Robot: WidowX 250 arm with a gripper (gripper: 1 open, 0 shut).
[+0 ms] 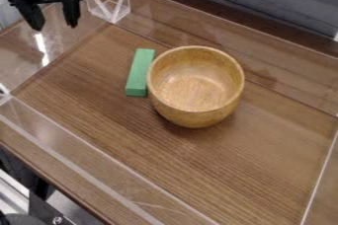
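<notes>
My black gripper (49, 4) is at the upper left, near the edge of the wooden surface, open, with two dark fingers pointing down and nothing seen between them. A green block (138, 72) lies near the middle, just left of a large wooden bowl (196, 111), which looks empty. The gripper is well away from both.
The wooden floor (185, 185) is mostly clear, with free room below and right of the bowl. A clear plastic piece stands at the top right of the gripper. Pale walls or edges run along the right and lower left.
</notes>
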